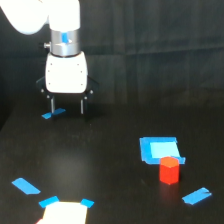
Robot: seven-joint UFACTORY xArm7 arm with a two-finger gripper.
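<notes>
My gripper (pixel 68 104) hangs over the back left of the dark table, its two thin fingers apart and nothing visible between them. It is open. A red block (pixel 169 171), six-sided in outline, stands at the right, well away from the gripper and toward the camera. Just behind the block lies a blue patch with a pale square (pixel 163 149) on it, and the block hides part of its front edge.
Blue tape strips lie at the back left (pixel 54 113), the left (pixel 26 186) and the right (pixel 197 196). A pale object (pixel 64 213), cut off by the front edge of view, has blue strips by it. The table's middle is clear. Behind hangs a dark curtain (pixel 150 50).
</notes>
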